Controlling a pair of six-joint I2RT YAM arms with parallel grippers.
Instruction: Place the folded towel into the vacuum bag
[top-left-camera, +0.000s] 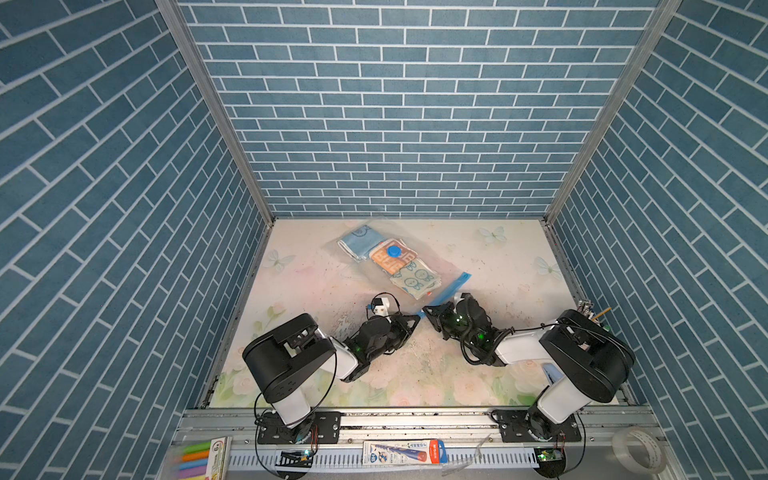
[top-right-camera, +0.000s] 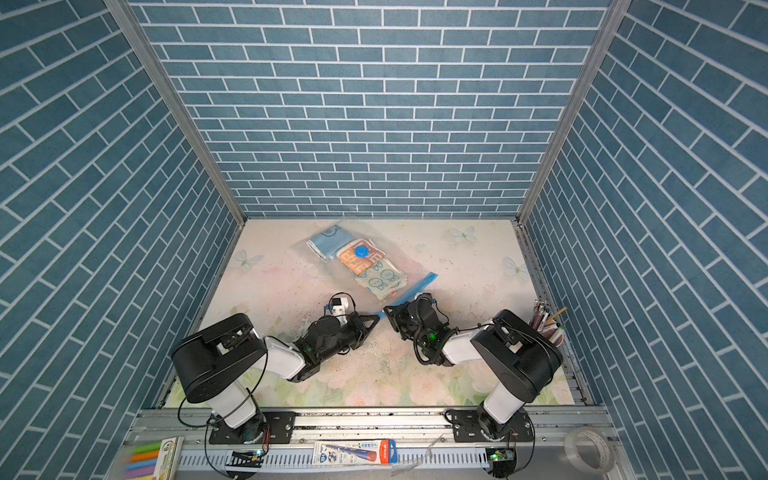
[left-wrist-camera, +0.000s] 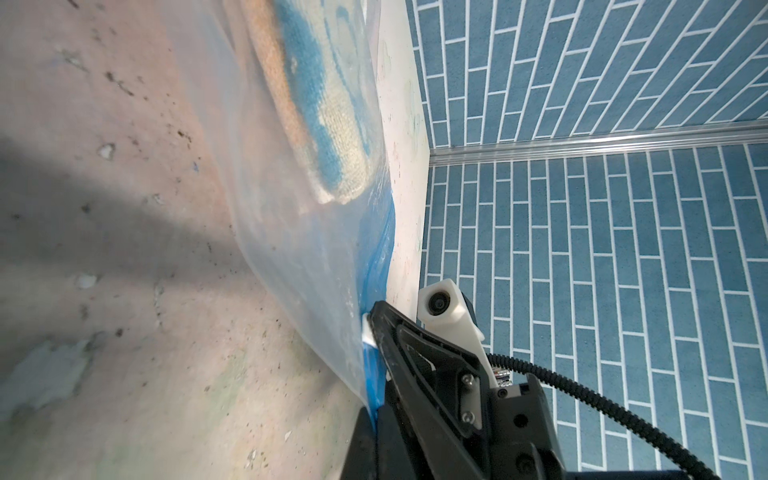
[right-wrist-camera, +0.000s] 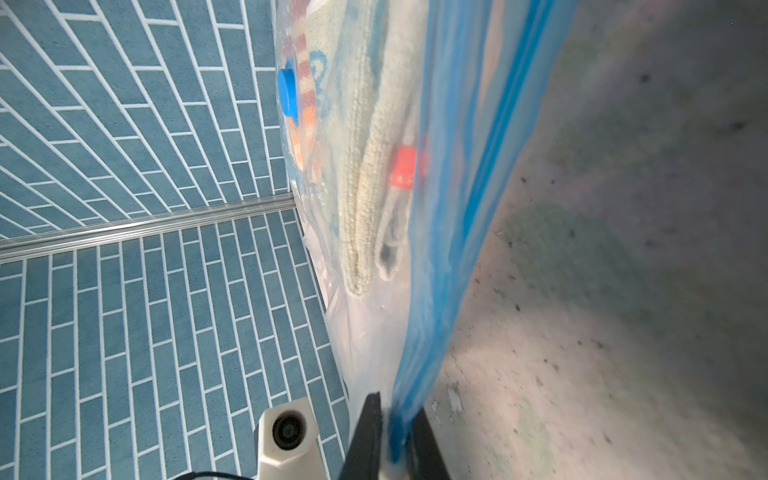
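Note:
The folded towels (top-left-camera: 412, 272), blue, orange and patterned, lie inside the clear vacuum bag (top-left-camera: 352, 232) with its round blue valve (top-left-camera: 393, 250), at the table's middle. The bag's blue zipper strip (top-left-camera: 453, 285) runs diagonally along the front end. My left gripper (top-left-camera: 412, 318) is shut at the strip's near-left end; the bag's corner disappears behind its fingers in the left wrist view, so its grip is unclear. My right gripper is shut on the blue strip, close beside the left one.
A container of tools (top-right-camera: 544, 316) stands at the table's right edge. Free table lies left of the bag and at the back right. Tiled walls enclose the table on the back and sides.

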